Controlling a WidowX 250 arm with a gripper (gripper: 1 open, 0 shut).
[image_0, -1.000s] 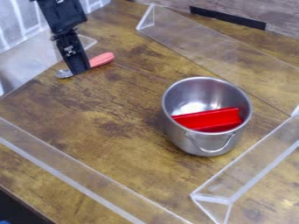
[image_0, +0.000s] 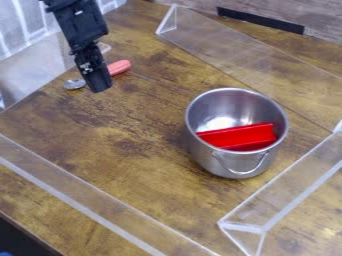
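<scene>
My gripper (image_0: 95, 80) hangs at the upper left over the wooden table, shut, with nothing seen between its fingers. Just behind it lies a pink-handled object (image_0: 116, 68) with a small silver end (image_0: 75, 84) showing to the left of my fingers. On the right stands a steel pot (image_0: 217, 107) with a side handle, holding a red block (image_0: 241, 135).
Clear plastic barriers line the table (image_0: 114, 160) along the upper right, lower left, left and lower right. The middle and front of the wooden surface are bare. A dark wall edge runs along the top right.
My gripper has moved a little to the right and slightly down in the view. The pot, red block and pink-handled object look unchanged.
</scene>
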